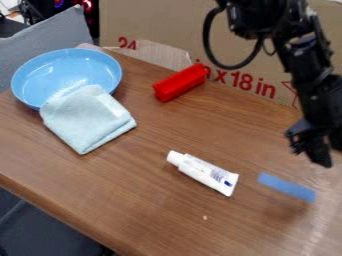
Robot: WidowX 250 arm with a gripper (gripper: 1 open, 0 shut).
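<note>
My gripper (pixel 313 140) hangs at the right edge of the view, blurred and partly out of frame, above and behind a light blue strip (pixel 286 186) on the wooden table. A white tube (pixel 202 172) lies left of the strip. A red cylinder (pixel 181 82) lies at the back. At the left, a folded pale cloth (pixel 88 122) rests in front of a blue plate (pixel 66 71).
A cardboard wall (pixel 160 25) stands along the back of the table (pixel 147 210). The middle of the table is bare except for the white tube. A grey object (pixel 34 45) is at the upper left.
</note>
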